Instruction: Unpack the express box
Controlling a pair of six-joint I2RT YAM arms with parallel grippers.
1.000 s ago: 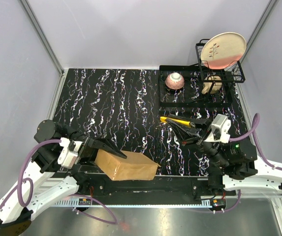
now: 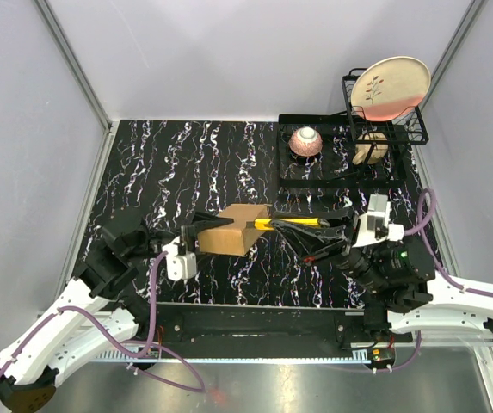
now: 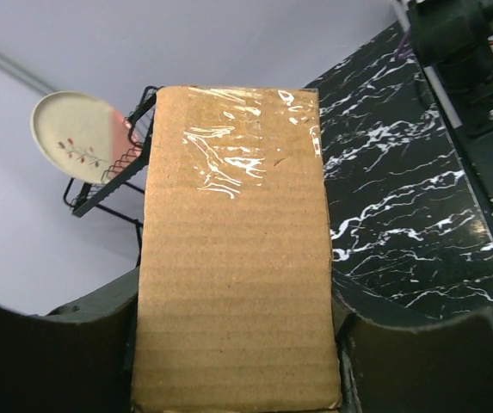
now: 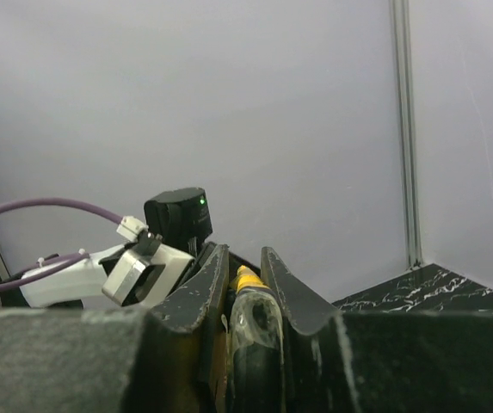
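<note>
A brown cardboard box [image 2: 225,240] is held above the table with my left gripper [image 2: 209,225] shut on its near-left end. In the left wrist view the box [image 3: 236,249] fills the space between the fingers, and shiny clear tape [image 3: 227,142] covers its far part. My right gripper [image 2: 286,229] is shut on a slim yellow tool [image 2: 302,222] that looks like a cutter. Its yellow tip reaches the box's right edge in the top view; whether they touch cannot be made out. In the right wrist view the yellow tool [image 4: 248,280] sits between the fingertips.
A black dish rack [image 2: 337,182] at the back right holds a pink bowl [image 2: 305,141], a mug [image 2: 370,148] and an upright plate [image 2: 391,89]. Bare black marbled table [image 2: 177,168] lies at the back left.
The box has come down and away from the table's front edge and turned, carried by my left gripper. My right gripper and the yellow tool have shifted slightly left, closing the gap to the box.
</note>
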